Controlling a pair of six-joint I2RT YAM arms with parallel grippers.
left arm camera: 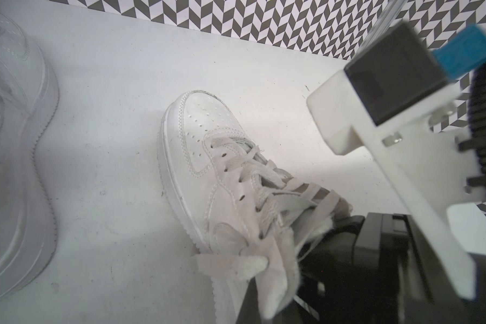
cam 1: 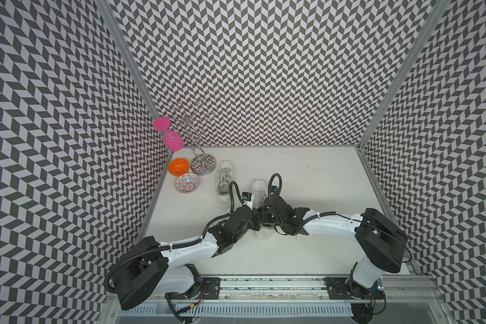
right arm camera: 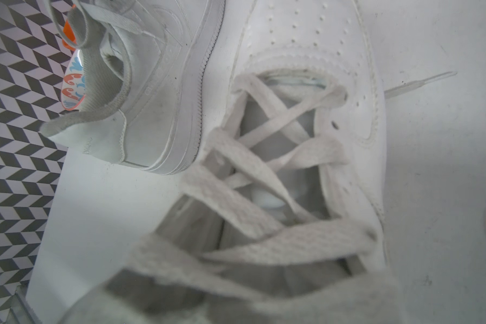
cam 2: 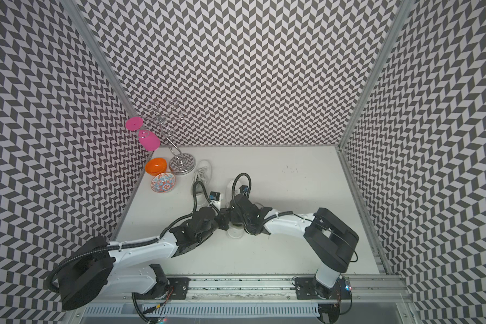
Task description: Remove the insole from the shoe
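A white sneaker (left arm camera: pixel 194 140) with loose laces lies in the middle of the table under both grippers. My left gripper (cam 1: pixel 256 220) is at its laced collar and shut; whether lace lies in its fingertips is hidden. My right gripper (cam 1: pixel 267 215) sits over the shoe's middle and collar; in the right wrist view the laces (right arm camera: pixel 286 243) and tongue are close up, but that gripper's fingers are not visible. The insole is mostly hidden under the laces. A second white sneaker (cam 1: pixel 224 178) stands to the left.
At the back left are an orange bowl (cam 1: pixel 178 164), a patterned dish (cam 1: pixel 186 182) and a chrome stand (cam 1: pixel 203 164) with a pink wine glass hanging upside down. The right and back right of the table are clear.
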